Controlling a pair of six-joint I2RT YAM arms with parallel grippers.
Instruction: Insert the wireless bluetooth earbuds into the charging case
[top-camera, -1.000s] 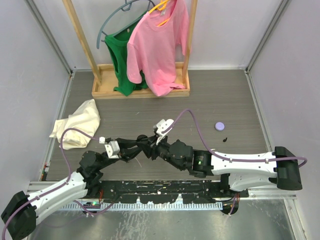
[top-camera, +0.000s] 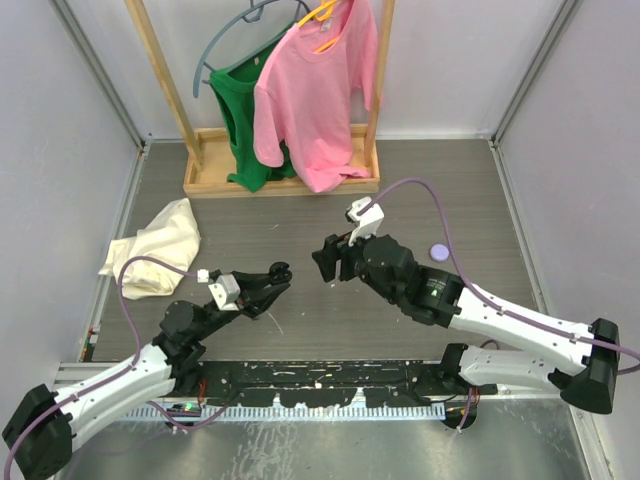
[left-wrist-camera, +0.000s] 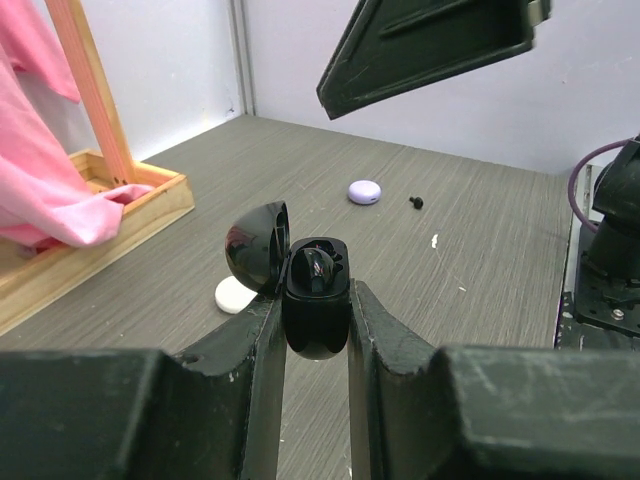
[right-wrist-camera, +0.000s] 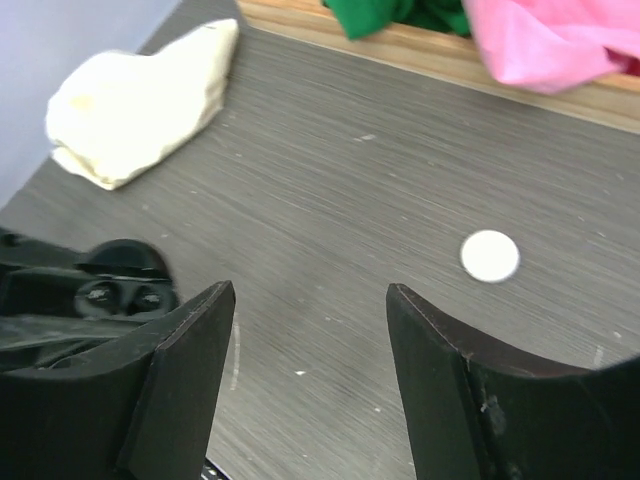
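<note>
A black charging case with its lid flipped up is clamped in my left gripper, clearest in the left wrist view. A rounded dark shape, likely an earbud, sits inside it. My right gripper hangs to the right of the case, raised and apart from it. Its fingertips stand apart in the right wrist view with nothing seen between them. A small black piece, perhaps an earbud, lies on the table beside a lilac round object.
A white disc lies on the table. A cream cloth is at left; the wooden rack with clothes stands at the back. The table's middle is mostly clear.
My right arm has moved away from the case, toward the back and right, after its fingers were at the case. The left gripper has stayed about in place.
</note>
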